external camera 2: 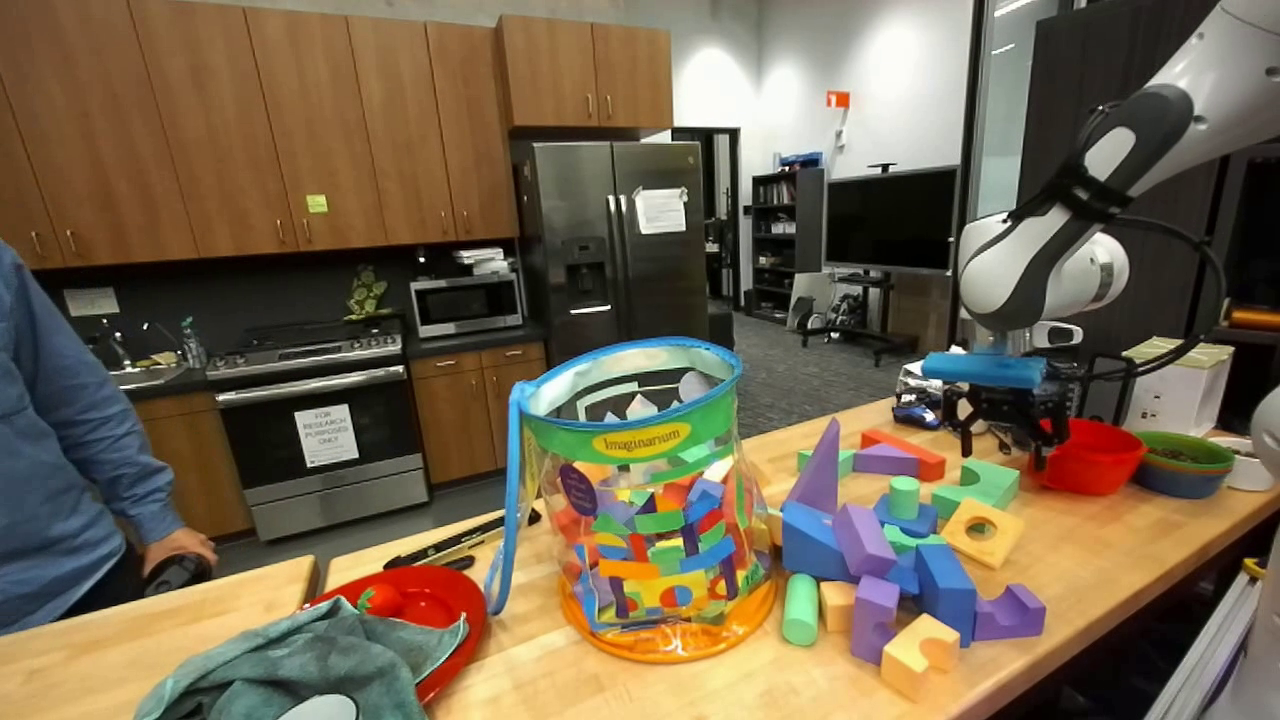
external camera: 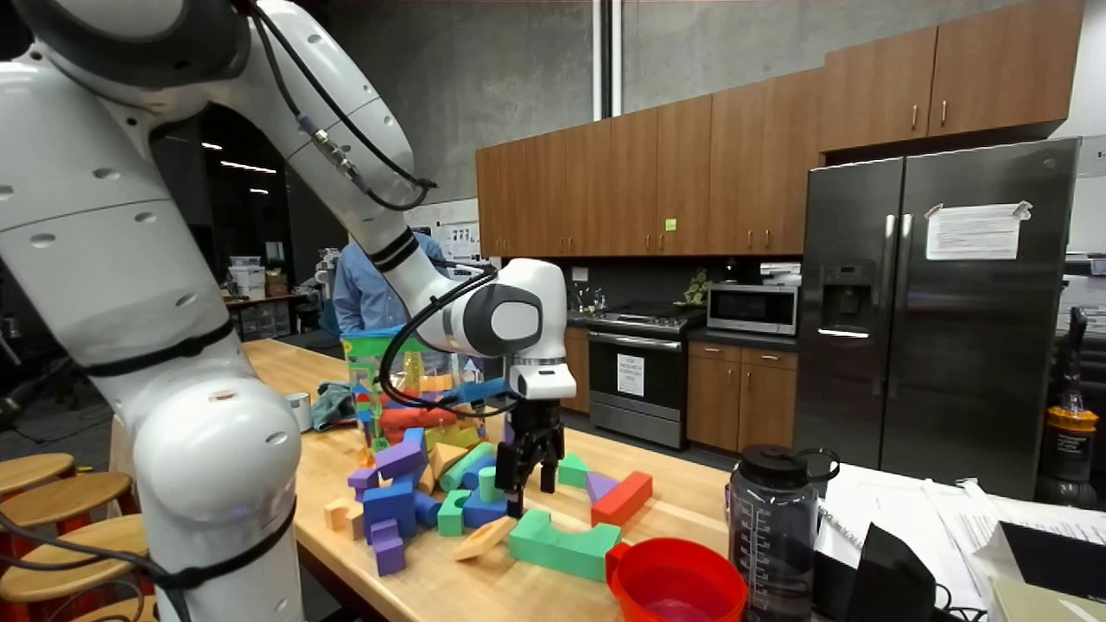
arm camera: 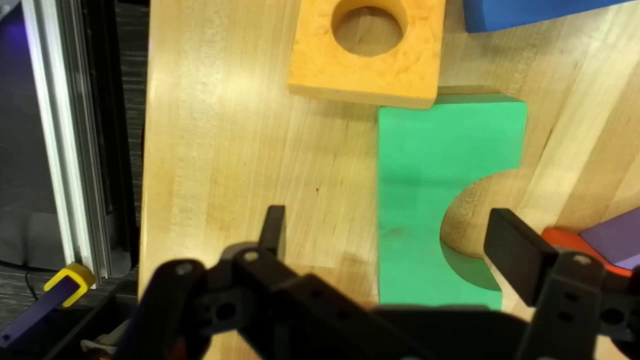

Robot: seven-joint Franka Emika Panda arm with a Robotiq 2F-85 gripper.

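Observation:
My gripper stands open above the table, its two black fingers far apart and nothing held between them. In the wrist view a green block (arm camera: 414, 180) with a half-round notch lies flat below, between the lines of the two fingers. One corner of an orange-yellow square block (arm camera: 372, 72) with a round hole meets or overlaps the green block's end. The same green block (external camera: 565, 544) shows in exterior view 1, just in front of the gripper. A red block (external camera: 622, 498) and a purple wedge (external camera: 598, 485) lie beyond it.
Several coloured blocks crowd beside a clear block bag (external camera 2: 648, 516). A red bowl (external camera: 679, 582) and a dark water bottle (external camera: 772, 529) stand close by. In the wrist view, bare table lies left of the green block, up to the edge.

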